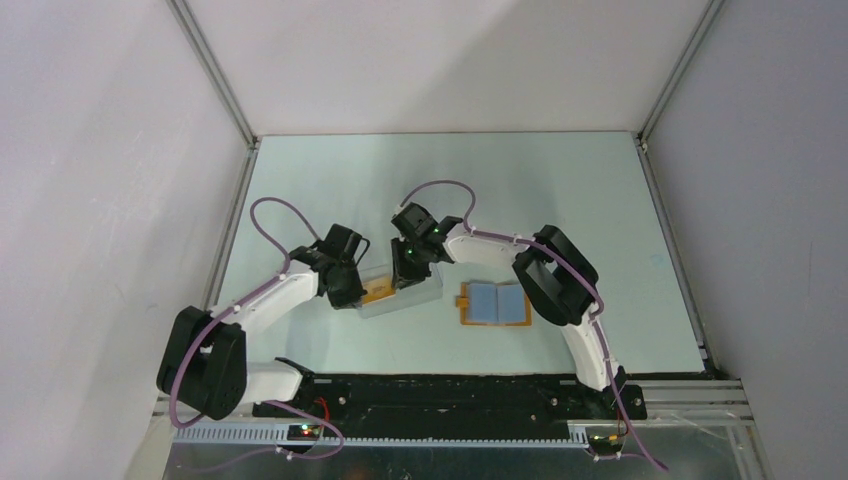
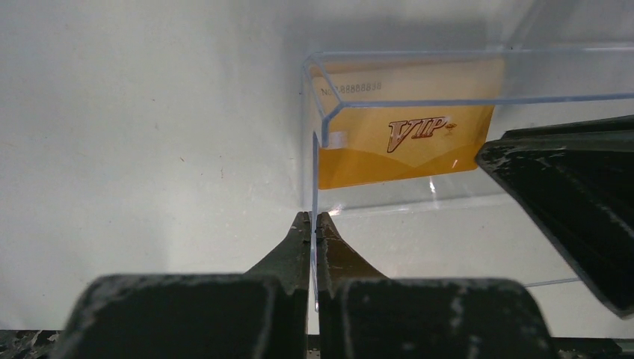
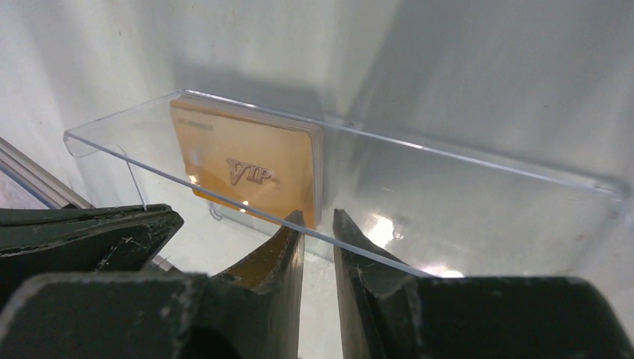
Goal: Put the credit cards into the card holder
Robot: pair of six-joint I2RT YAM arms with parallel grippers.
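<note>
A stack of golden VIP cards (image 3: 247,161) leans in one end of a clear box (image 3: 478,179), also visible in the top view as an orange patch between both grippers. My left gripper is shut on the box's thin end wall, left of the cards. Over the box, at the cards' inner edge, my right gripper stands slightly open with no card between its fingers; whether it touches the stack I cannot tell. An orange holder with two blue-grey panels (image 1: 496,304), apparently the card holder, lies flat right of the box.
Bare pale table (image 1: 330,180) spreads behind the box and to the right of the holder. My right forearm passes above and behind the holder. A black rail (image 1: 450,390) borders the front edge.
</note>
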